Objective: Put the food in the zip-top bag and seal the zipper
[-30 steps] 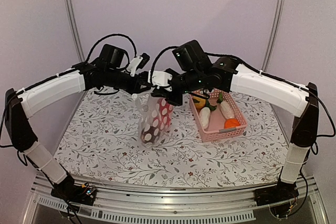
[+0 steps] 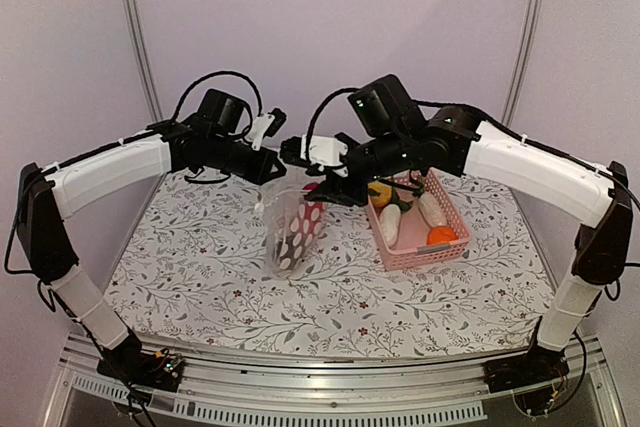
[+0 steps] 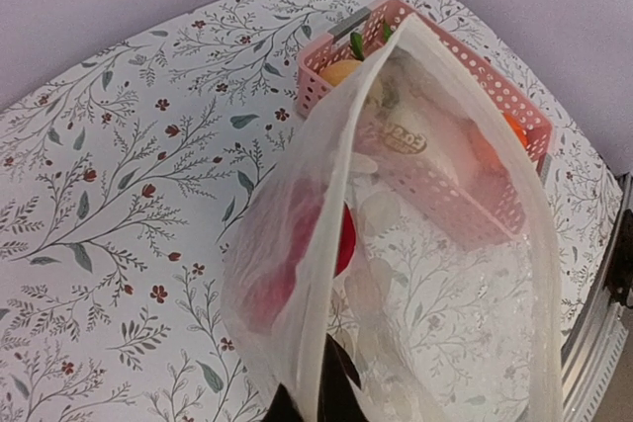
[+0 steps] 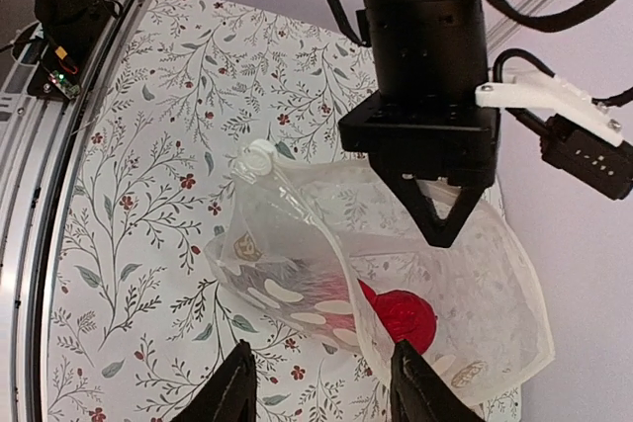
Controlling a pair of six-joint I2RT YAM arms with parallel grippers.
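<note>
A clear zip bag with white dots hangs with its mouth open, its base at the table. Inside it is a red round food item; a dark item shows low down in the left wrist view. My left gripper is shut on the bag's rim, which runs up from between its fingertips. At the opposite side of the mouth, my right gripper stands open, its fingers apart. The bag's near rim passes close to one of those fingers; whether they touch I cannot tell.
A pink basket stands right of the bag, holding an orange item, white vegetables and a yellow one. The flowered table is clear to the left and in front.
My right gripper has shifted to the right, away from the left one. Left arm moved slightly right. The bag's upper part looks more spread and its red content less upright.
</note>
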